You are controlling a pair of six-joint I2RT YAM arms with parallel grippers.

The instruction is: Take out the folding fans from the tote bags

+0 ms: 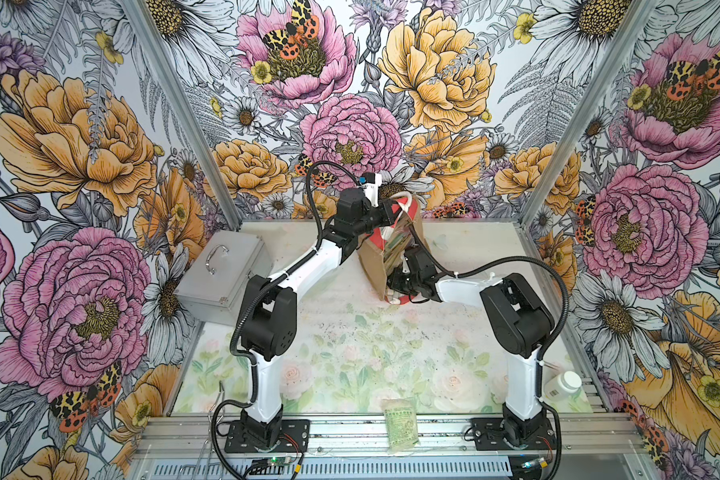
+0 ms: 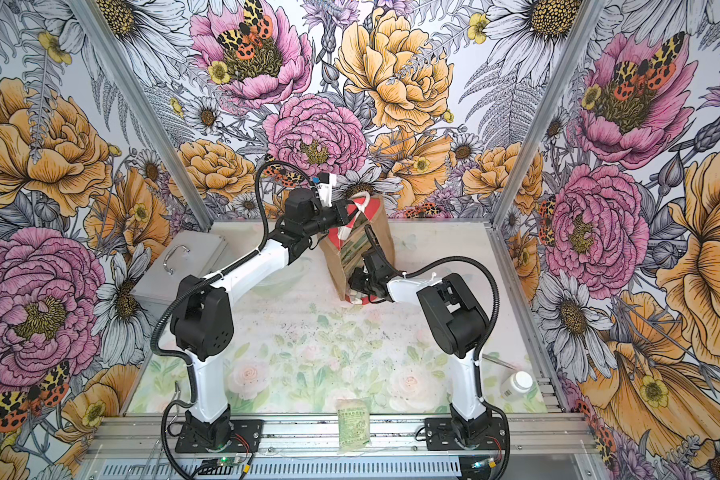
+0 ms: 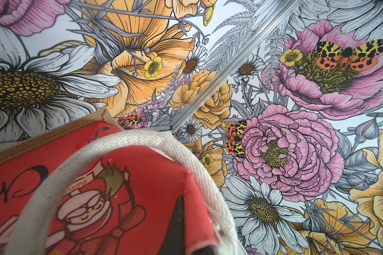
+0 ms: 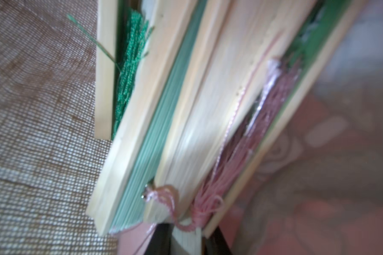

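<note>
The brown tote bag (image 1: 373, 268) with red panels leans at the back of the table, its mouth towards the front. At its upper left edge, my left gripper (image 1: 390, 212) is shut on the red cloth; in the left wrist view a dark finger (image 3: 174, 231) lies against it beside the white handle (image 3: 157, 138). My right gripper is at the bag's mouth. Several folding fans (image 4: 200, 110) with pale wooden sticks and green and pink tassels fill the right wrist view. A pale end shows between its fingertips; whether they grip it is unclear.
A grey metal box (image 1: 220, 276) stands at the left. A white bottle (image 1: 562, 386) is near the right front corner, and a small green packet (image 1: 401, 424) lies on the front rail. The middle and front of the table are otherwise clear.
</note>
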